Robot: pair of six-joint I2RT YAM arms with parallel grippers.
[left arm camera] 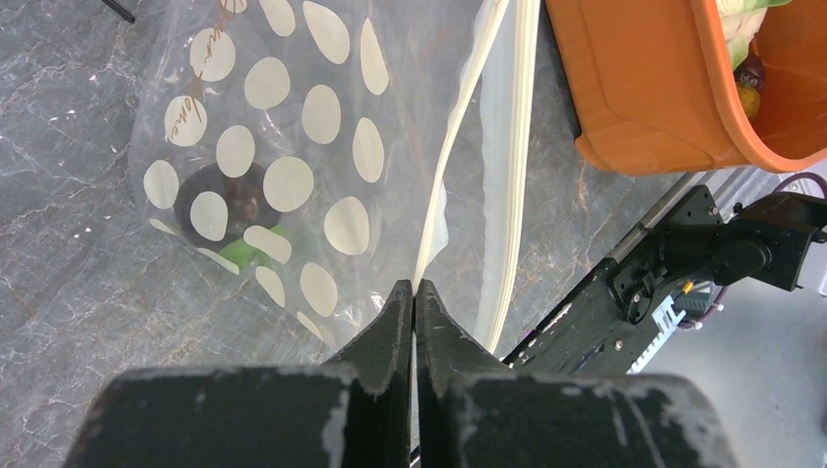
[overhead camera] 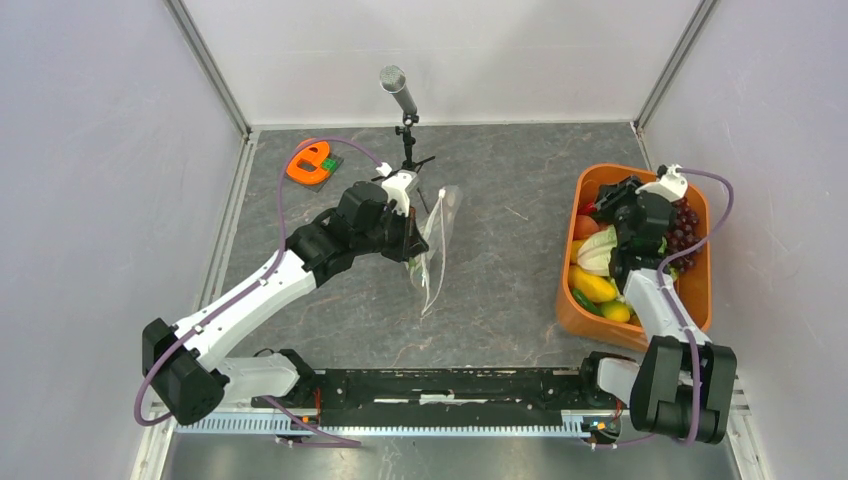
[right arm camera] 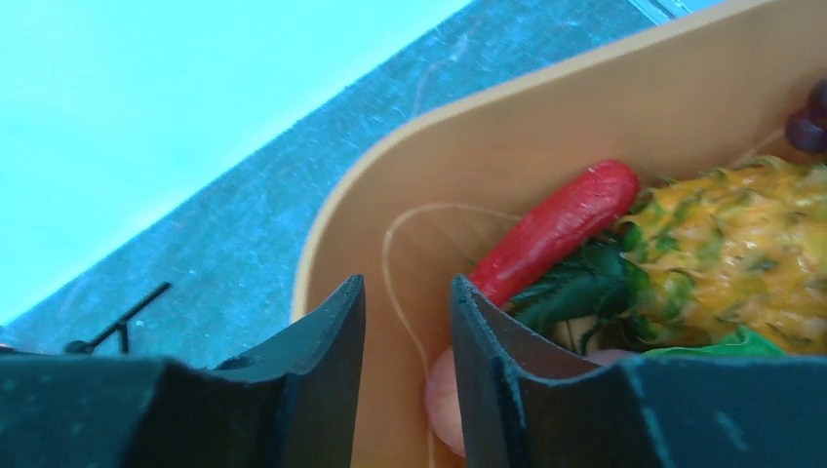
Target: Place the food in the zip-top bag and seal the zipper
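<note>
My left gripper is shut on the edge of the clear zip top bag [left arm camera: 312, 195], which has white dots and hangs with its zipper strips along one side; a dark round item and something green show through the plastic. In the top view the bag [overhead camera: 440, 240] is at the middle. My right gripper is inside the orange bin [overhead camera: 565, 300], fingers apart. In the right wrist view a red pepper-like food [right arm camera: 561, 219], a pineapple [right arm camera: 731, 253] and a pale pink round food [right arm camera: 444, 395] lie before it; part of the pink one shows between the fingers.
A microphone on a stand [overhead camera: 400, 95] stands behind the bag. An orange and green object [overhead camera: 305, 160] lies at the back left. Bare grey floor separates the bag from the bin.
</note>
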